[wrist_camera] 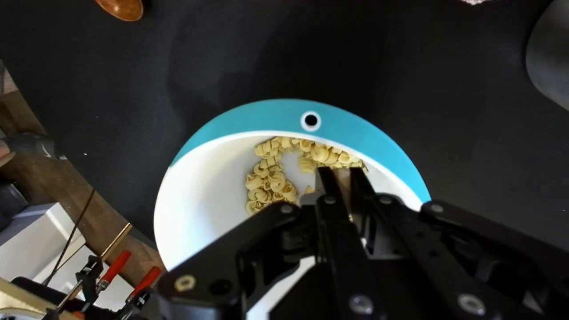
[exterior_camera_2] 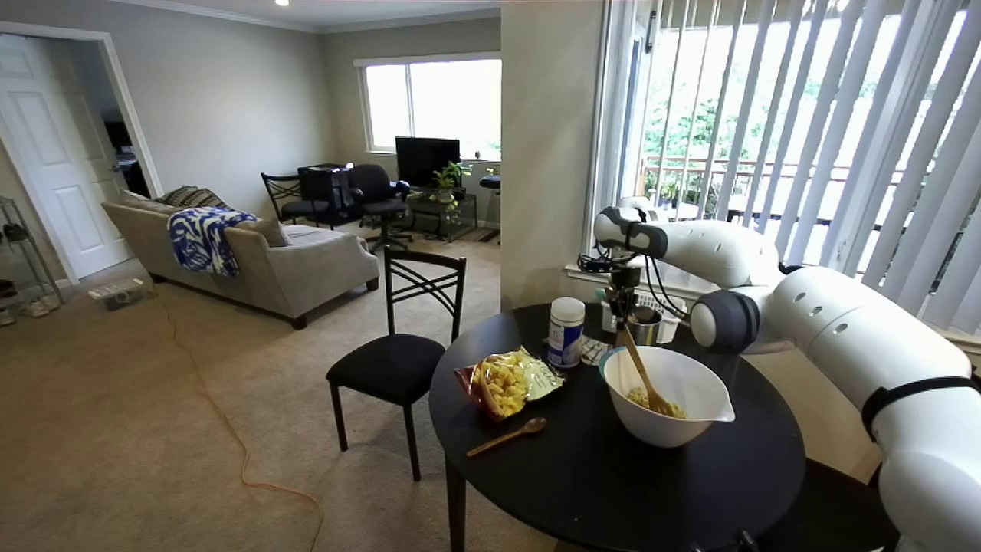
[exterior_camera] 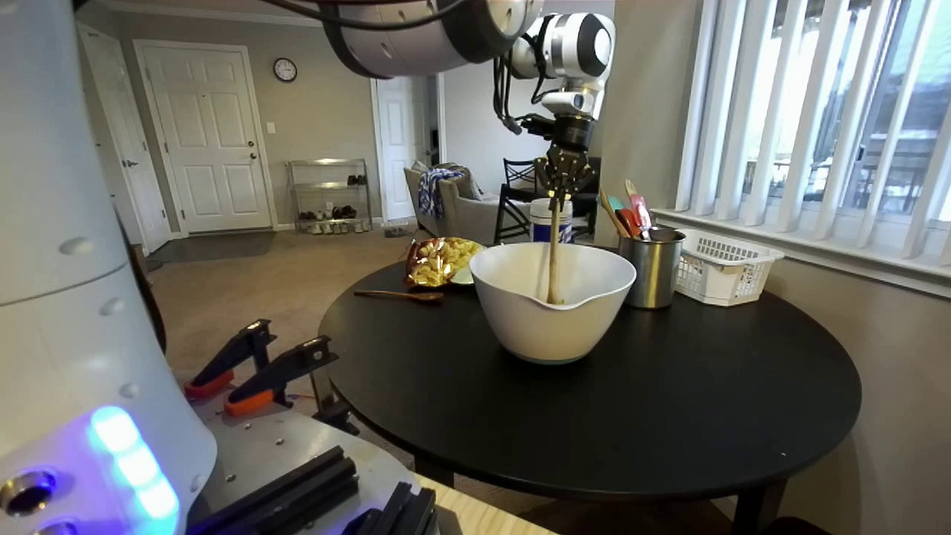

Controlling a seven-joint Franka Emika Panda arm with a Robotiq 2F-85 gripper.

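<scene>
My gripper (exterior_camera: 559, 189) is shut on the upper end of a wooden spoon (exterior_camera: 554, 254), above the white mixing bowl (exterior_camera: 550, 325). The spoon's lower end is down inside the bowl, among pale pasta pieces, as exterior view 2 shows with the spoon (exterior_camera_2: 637, 360) leaning there. From the wrist, curled pasta (wrist_camera: 272, 184) lies along one side of the bowl's floor, and the bowl's teal rim (wrist_camera: 256, 114) faces the top of the view. My black fingers (wrist_camera: 333, 197) hide the spoon's tip and part of the bowl in that view.
Beside the bowl lie an open bag of pasta (exterior_camera_2: 515, 377) and a second wooden spoon (exterior_camera_2: 506, 436). A white canister (exterior_camera_2: 566, 331), a metal utensil holder (exterior_camera: 651, 272) and a white basket (exterior_camera: 726, 267) stand at the back. Toward the front the black table (exterior_camera: 606, 428) is clear.
</scene>
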